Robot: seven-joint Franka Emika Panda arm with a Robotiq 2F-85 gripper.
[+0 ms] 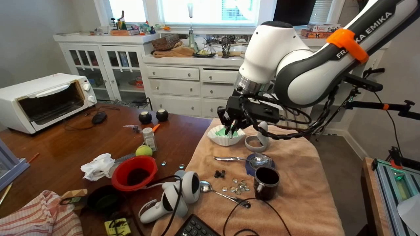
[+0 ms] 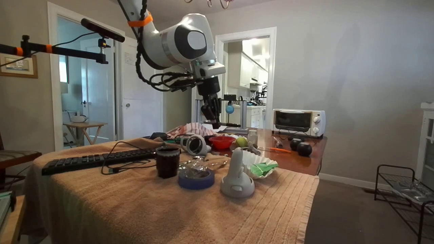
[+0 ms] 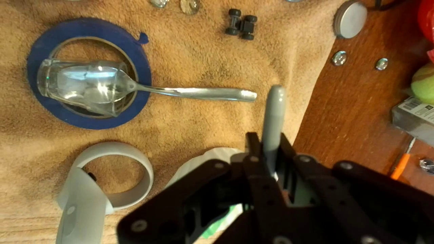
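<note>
In the wrist view my gripper is shut on a slim grey rod-like object [image 3: 274, 112] with a rounded tip, which sticks out past the black fingers. What its other end looks like is hidden. From exterior view 1, the gripper [image 1: 229, 131] appears over the white fluted bowl [image 1: 223, 140] holding green material [image 1: 221, 133]; the wrist view has that bowl [image 3: 203, 160] partly behind the fingers. Exterior view 2 has the gripper [image 2: 215, 122] raised above the table.
A spoon [image 3: 203, 93] reaches into a clear glass [image 3: 81, 85] lying on a blue tape roll [image 3: 140, 81]. Close by are a white controller [image 3: 83, 211], a dark mug [image 1: 266, 183], glass beads [image 1: 236, 186] and a red bowl [image 1: 134, 173]. Open towel [image 1: 303, 177] lies at the right.
</note>
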